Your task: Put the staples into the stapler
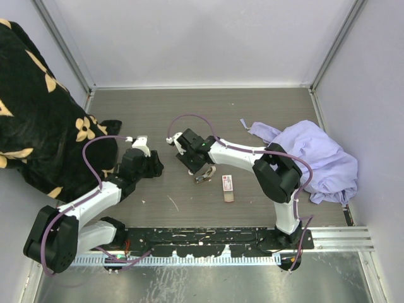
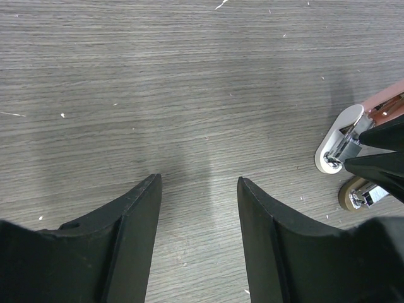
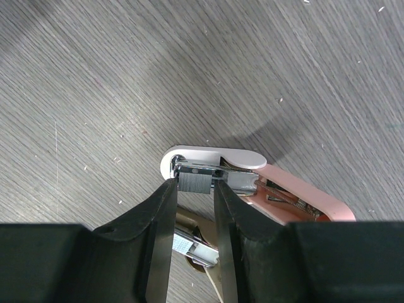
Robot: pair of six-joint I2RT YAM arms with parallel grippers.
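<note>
In the right wrist view, the stapler lies opened, with a white end [image 3: 208, 153] and a pink body [image 3: 309, 192] around a metal channel with a spring. A short silver staple strip [image 3: 194, 182] sits between the fingertips of my right gripper, which is shut on it, right over the channel's white end. Whether the strip touches the channel is unclear. My left gripper stands open over bare table to the left of the stapler, with nothing between its fingers. From above, the right arm hides most of the stapler.
Close beside the stapler lies a tan piece with a metal end [image 3: 202, 251]. A small white and red box [image 1: 228, 183] rests to the right. Lavender cloth [image 1: 309, 158] lies at the far right, dark patterned fabric [image 1: 50, 107] at the left. The back of the table is clear.
</note>
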